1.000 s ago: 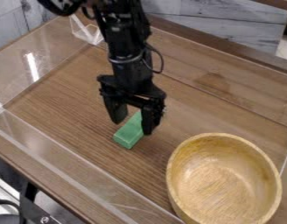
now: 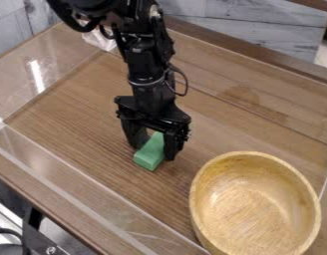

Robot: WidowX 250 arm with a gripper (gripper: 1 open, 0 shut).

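My black gripper [image 2: 155, 127] reaches down from the top center onto a green block [image 2: 151, 152] lying on the wooden table. Its fingers are on either side of the block's upper part; whether they are closed on it I cannot tell.
A large tan bowl [image 2: 254, 214] occupies the lower right. The wooden table [image 2: 67, 149] is clear to the left and at the back right. A small white object at the top left is partly hidden. A grey board stands along the back right.
The gripper has moved slightly down over the green block, covering more of its upper part.
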